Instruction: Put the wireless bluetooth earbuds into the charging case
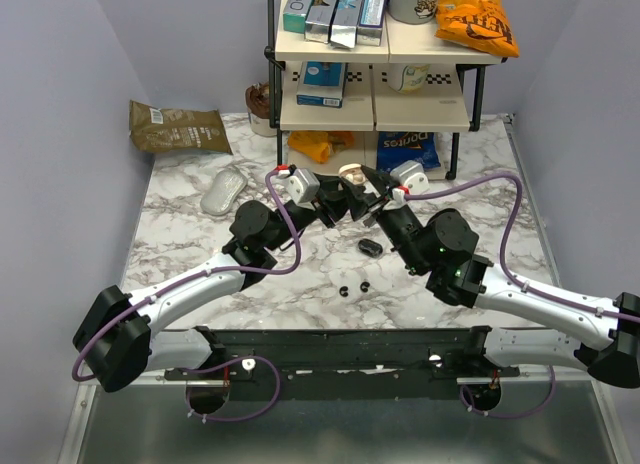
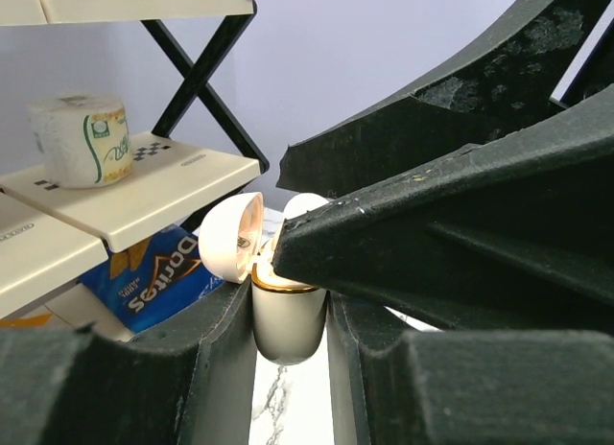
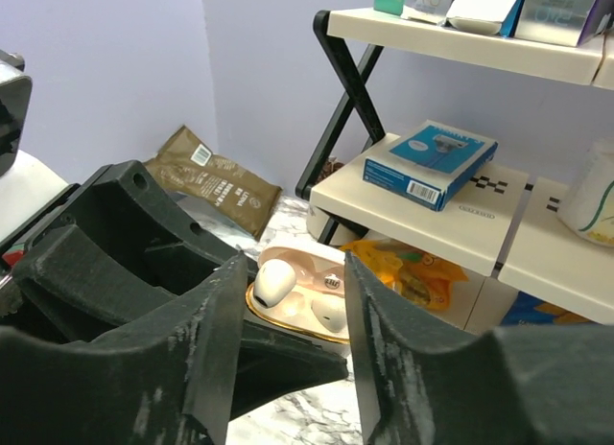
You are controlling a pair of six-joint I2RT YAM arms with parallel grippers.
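The small white charging case with a gold rim and raised lid is held upright by my left gripper, shut on its body. In the right wrist view white earbud shapes sit in the case's open top; how fully seated, I cannot tell. My right gripper is part open, its fingertips at the case's top, with a white earbud between them. In the top view both grippers meet above the middle of the table. A black oval object and two small dark pieces lie below on the marble.
A white shelf rack with boxes, a paper roll and snack bags stands at the back. A brown package and a clear flat container lie at the left. The front of the table is mostly clear.
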